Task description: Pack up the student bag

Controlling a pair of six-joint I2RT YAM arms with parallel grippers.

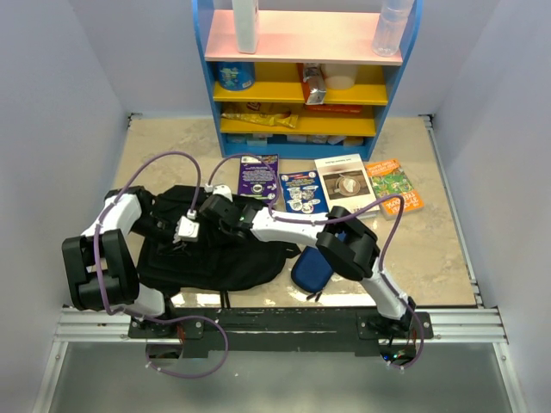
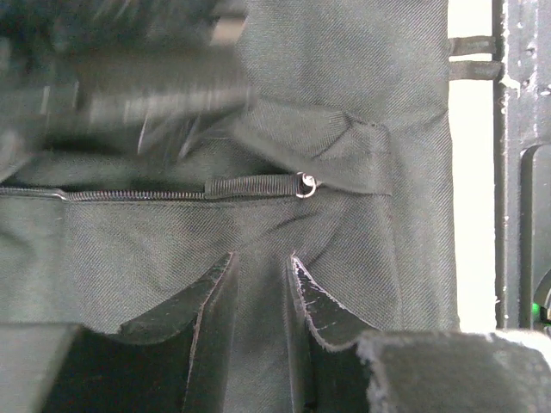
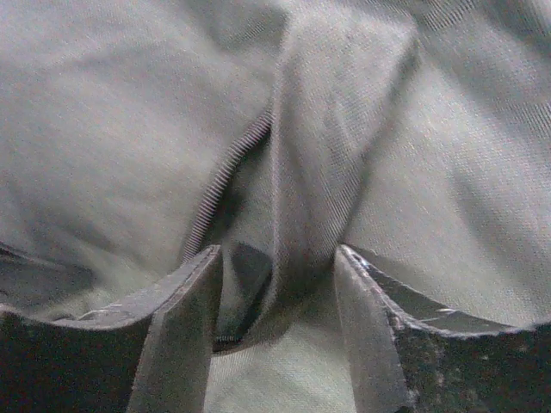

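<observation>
The black bag [image 1: 258, 271] lies flat on the table under both arms. In the left wrist view a zipper with a ring pull [image 2: 306, 184] crosses the fabric ahead of my left gripper, whose fingertips are apart with only cloth beneath. A dark, blurred shape covers the upper left of that view. My right gripper has its fingers apart around a raised fold of bag fabric [image 3: 318, 129], beside a dark zipper edge; whether it touches the fold is unclear.
Books [image 1: 344, 181] lie along the back below the shelf unit [image 1: 301, 148]. A blue case [image 1: 312, 274] rests right of the bag, partly under the right arm. The table's right part [image 1: 430, 258] is otherwise clear.
</observation>
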